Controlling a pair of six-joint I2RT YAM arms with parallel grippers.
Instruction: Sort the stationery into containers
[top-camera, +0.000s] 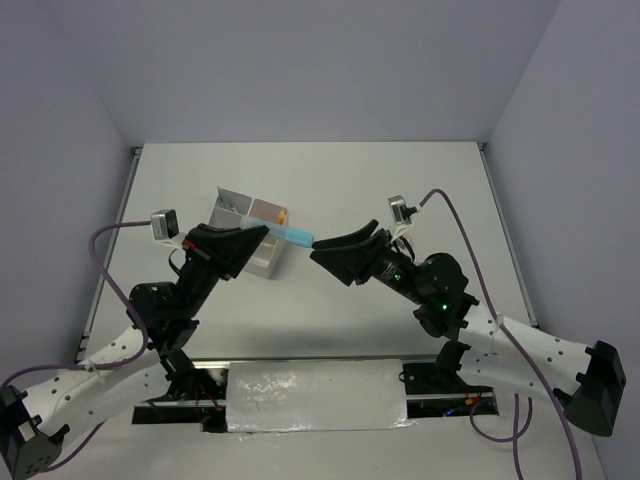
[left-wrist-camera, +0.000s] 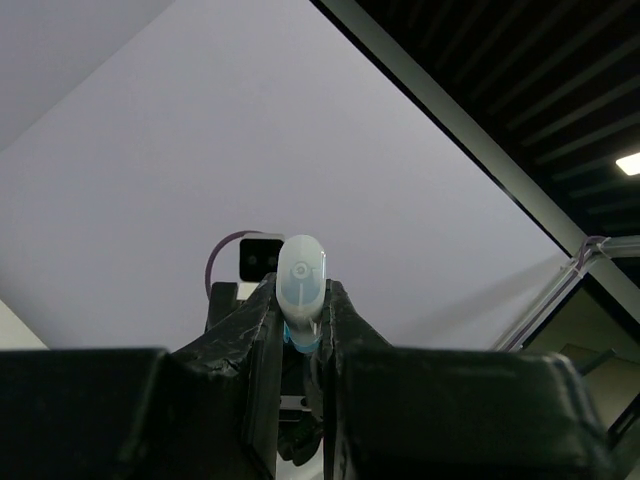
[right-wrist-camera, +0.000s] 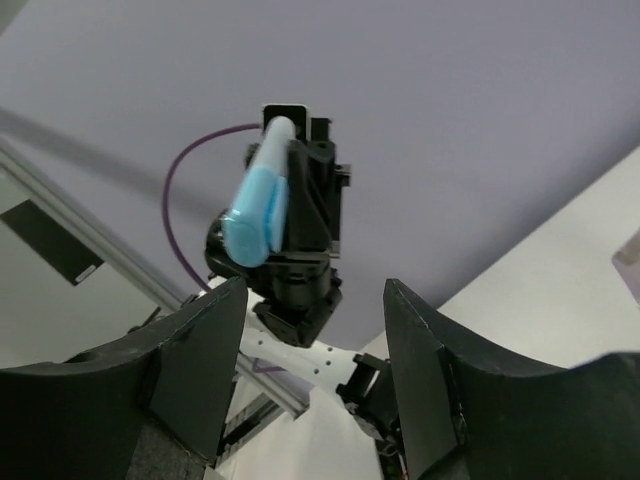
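A light blue marker-like stick (top-camera: 289, 235) with a translucent white end sits in my left gripper (top-camera: 251, 242), which is shut on it. In the left wrist view its white end (left-wrist-camera: 300, 275) points up from between the fingers. My right gripper (top-camera: 342, 255) is apart, just right of the stick's blue end, with its fingers open and nothing between them. In the right wrist view the stick (right-wrist-camera: 255, 208) stands above and left of the gap between those fingers. A divided grey container (top-camera: 263, 264) lies partly hidden behind the left gripper, with small items inside.
The white table (top-camera: 390, 170) is clear around the back and middle. Grey walls enclose it at the back and sides. A plastic-covered panel (top-camera: 315, 395) lies along the front edge, between the two arm bases.
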